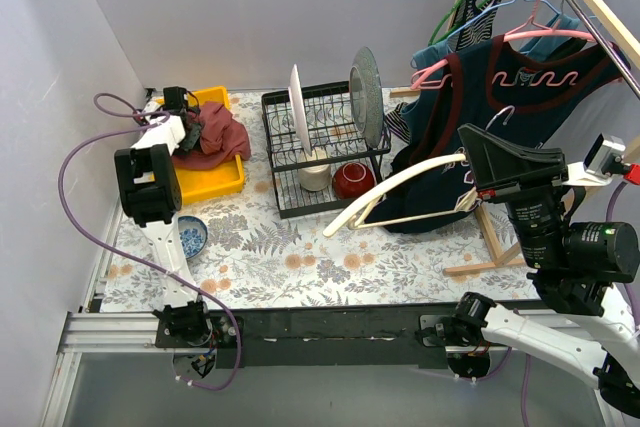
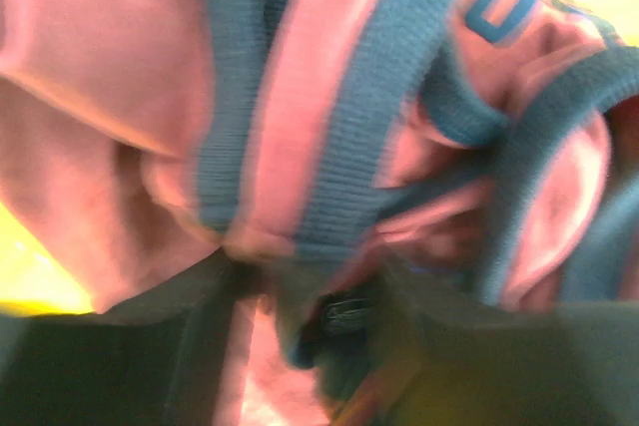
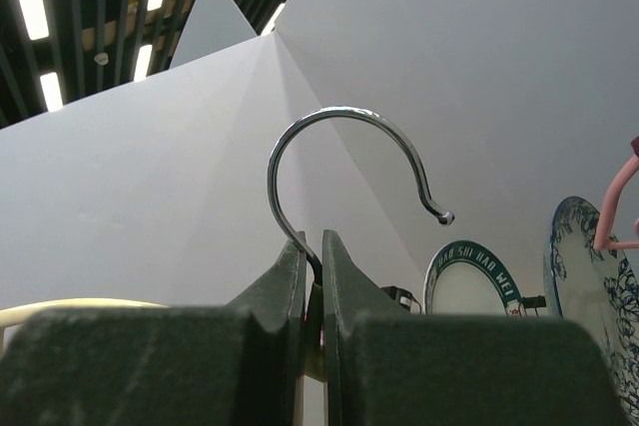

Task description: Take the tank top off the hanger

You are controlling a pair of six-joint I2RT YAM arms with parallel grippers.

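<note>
A reddish-pink tank top [image 1: 215, 132] with teal trim lies crumpled in the yellow tray [image 1: 208, 187]; in the left wrist view its fabric [image 2: 120, 67] fills the frame, blurred. My left gripper [image 1: 175, 105] is down at the cloth; its blurred fingers sit low in the left wrist view, and their opening is unclear. My right gripper is shut on a cream hanger [image 1: 385, 190] at the base of its chrome hook [image 3: 290, 132]. This hanger is bare and held out beside the rack of hanging clothes.
A black dish rack [image 1: 285, 207] with plates, a cup and a red bowl stands mid-table. A blue patterned dish [image 1: 192, 237] is below the tray. A wooden stand [image 1: 470, 270] holds several garments on hangers, including a dark top [image 1: 530, 97], at right.
</note>
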